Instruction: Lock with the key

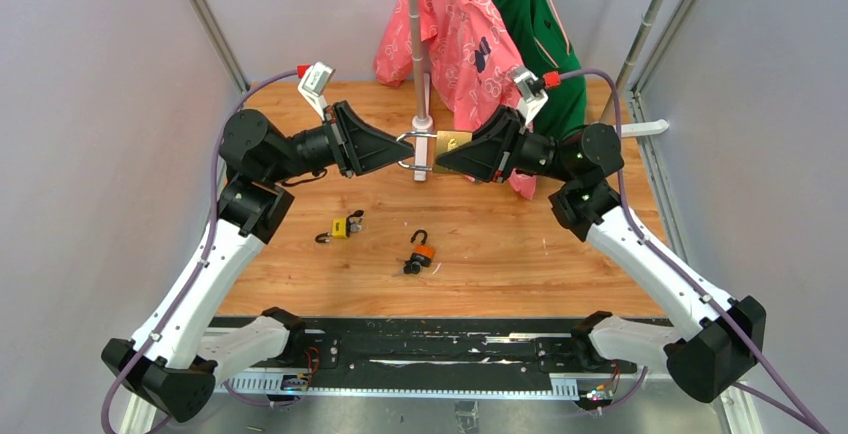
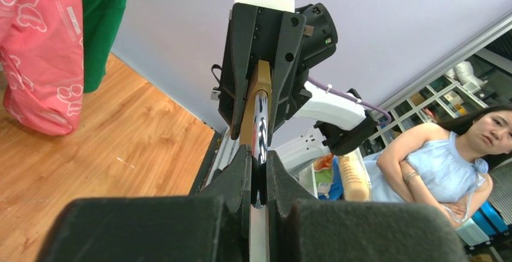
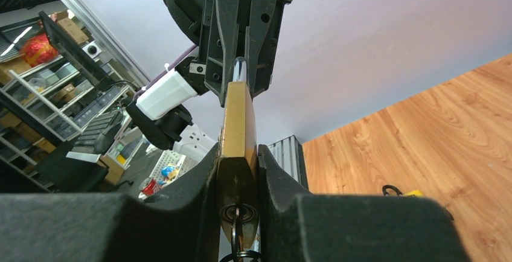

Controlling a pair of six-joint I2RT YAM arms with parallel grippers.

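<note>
A brass padlock (image 1: 452, 141) with a large silver shackle is held in the air between the grippers. My left gripper (image 1: 408, 151) is shut on the shackle (image 2: 261, 123), on the left side. My right gripper (image 1: 446, 159) is shut on the brass body (image 3: 238, 123). In the right wrist view a key with a ring (image 3: 238, 253) shows at the keyhole end of the body, low between the fingers; how far it is inserted cannot be seen.
A yellow lock (image 1: 341, 229) and an orange lock (image 1: 423, 253) lie on the wooden table (image 1: 520, 274). Pink and green bags (image 1: 460, 54) hang at the back around a white pole. A person sits at the right in the left wrist view.
</note>
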